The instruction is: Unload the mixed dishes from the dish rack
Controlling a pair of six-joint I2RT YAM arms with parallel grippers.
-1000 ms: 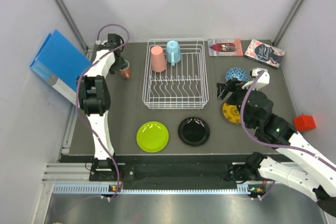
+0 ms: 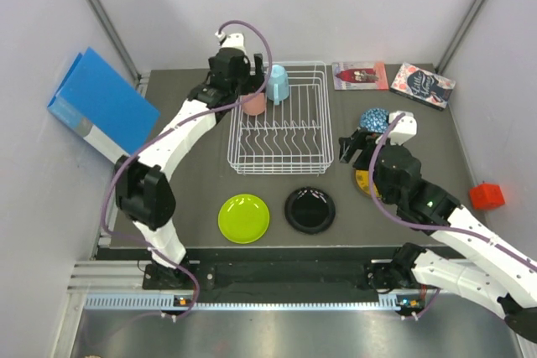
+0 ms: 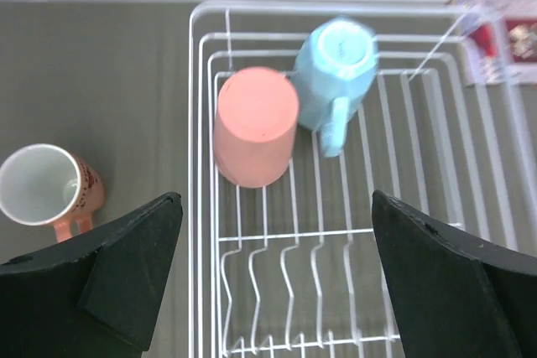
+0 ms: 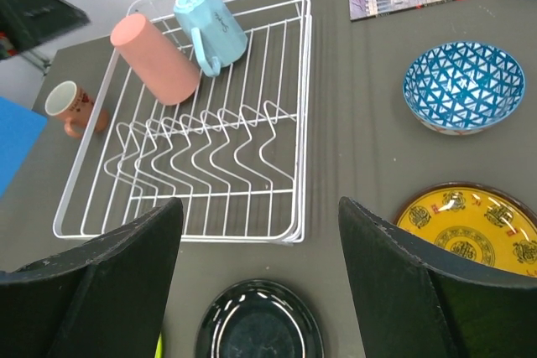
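The white wire rack (image 2: 279, 165) holds a pink cup (image 3: 256, 127) and a light blue mug (image 3: 336, 69) in its back part. My left gripper (image 2: 248, 69) is open above them, its fingers framing both from above in the left wrist view. A brown mug with white interior (image 3: 50, 190) stands on the table left of the rack, hidden under the arm in the top view. My right gripper (image 2: 352, 147) is open at the rack's right side, over the edge of the yellow plate (image 4: 470, 232). A blue patterned bowl (image 4: 464, 85) sits right of the rack.
A green plate (image 2: 243, 219) and black plate (image 2: 310, 210) lie in front of the rack. Two flat printed items (image 2: 359, 75) lie at the back right, a blue board (image 2: 101, 102) at the left, a red object (image 2: 487, 196) at far right. The left tabletop has free room.
My left arm has swung from beside the brown mug rightward to over the rack. My right gripper has shifted slightly left.
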